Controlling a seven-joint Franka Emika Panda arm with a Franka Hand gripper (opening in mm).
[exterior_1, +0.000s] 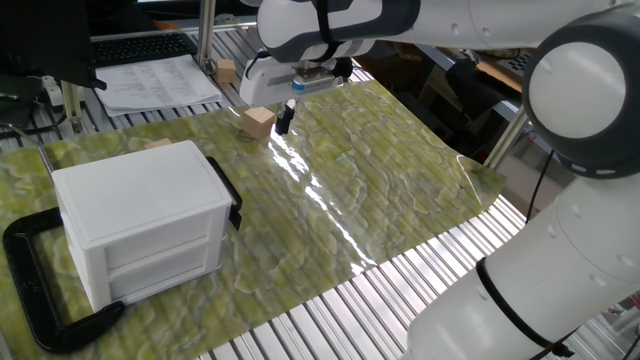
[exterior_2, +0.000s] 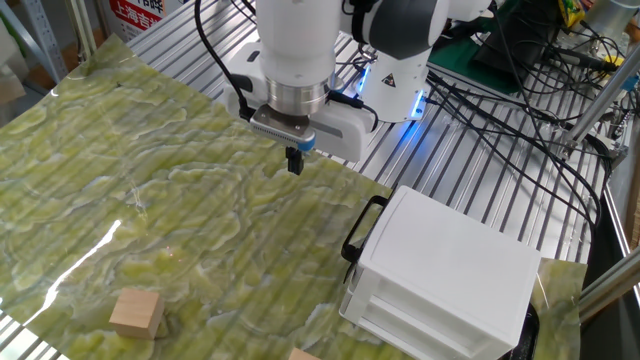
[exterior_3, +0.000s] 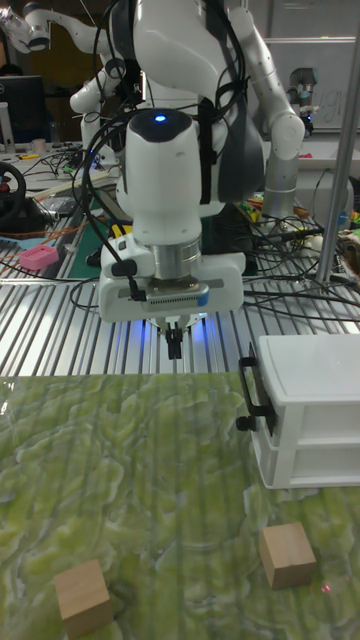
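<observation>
My gripper (exterior_2: 294, 163) hangs above the green mat, its dark fingertips together and nothing showing between them. In the third exterior view the gripper (exterior_3: 174, 345) points straight down, apart from everything on the mat. One wooden block (exterior_2: 137, 313) lies on the mat, well away from the fingers; in the first exterior view this block (exterior_1: 258, 124) only appears close to them. A second wooden block (exterior_3: 287, 555) rests in front of the white drawer unit (exterior_3: 320, 373), which mostly hides that block (exterior_1: 158, 144) in the first exterior view. The unit's drawers look closed.
Black clamp-like frame (exterior_1: 30, 265) pieces stand beside the drawer unit, and a black handle (exterior_2: 362, 230) juts from its side. Another wooden block (exterior_1: 225, 71) and some papers (exterior_1: 158, 82) lie off the mat. Much of the marbled mat (exterior_2: 200, 180) is bare.
</observation>
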